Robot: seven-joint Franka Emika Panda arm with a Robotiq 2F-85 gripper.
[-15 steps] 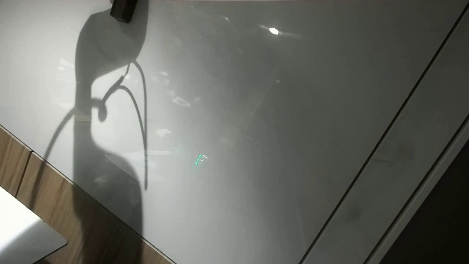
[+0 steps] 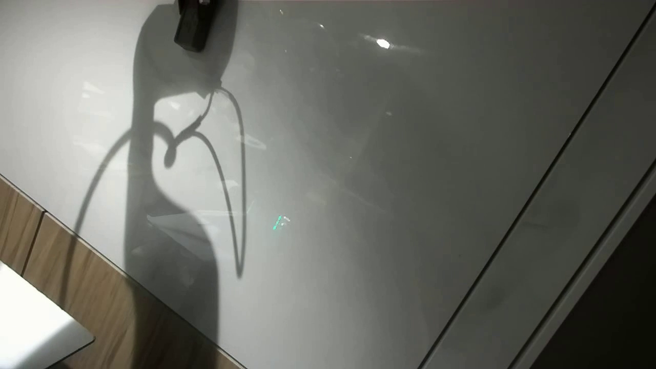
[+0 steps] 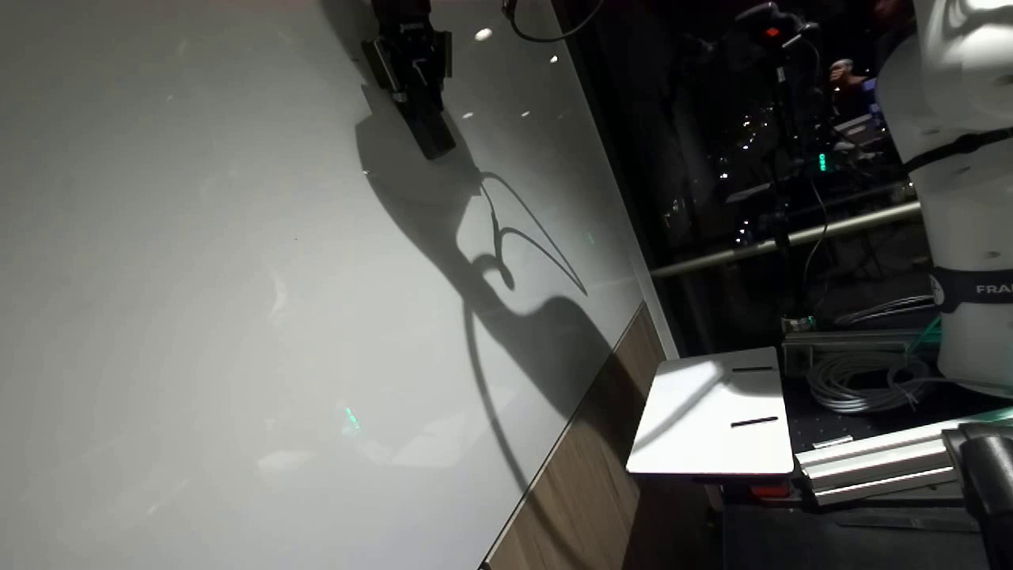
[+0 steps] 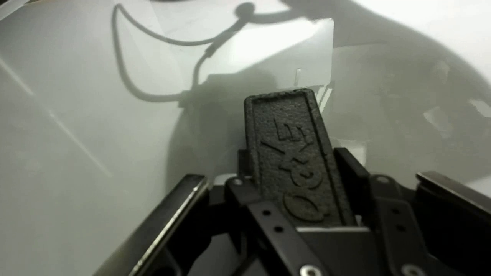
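Gripped between my fingers is a dark, rough-surfaced rectangular block (image 4: pixel 294 151) with raised lettering on its face. My gripper is shut on its two long sides in the wrist view, and the block's far end sticks out past the fingertips. Exterior view 2 has the gripper (image 3: pixel 413 81) at the top, with the block (image 3: pixel 429 128) pointing down over the white tabletop (image 3: pixel 237 332). At the top edge of exterior view 1 the block (image 2: pixel 194 31) shows, while most of the gripper lies out of frame. The block's height above the surface is hard to judge.
The tabletop is otherwise bare, marked by the arm's shadow, reflections and dark seams. A wooden strip (image 3: pixel 560 475) runs along one edge. Beyond it are a white plate (image 3: pixel 717 408), coiled cable (image 3: pixel 859 380) and the robot's base column (image 3: pixel 973 228).
In exterior view 1 the block and gripper have moved right and slightly down, coming further into frame. Their shadow has shifted right too. The tabletop looks the same.
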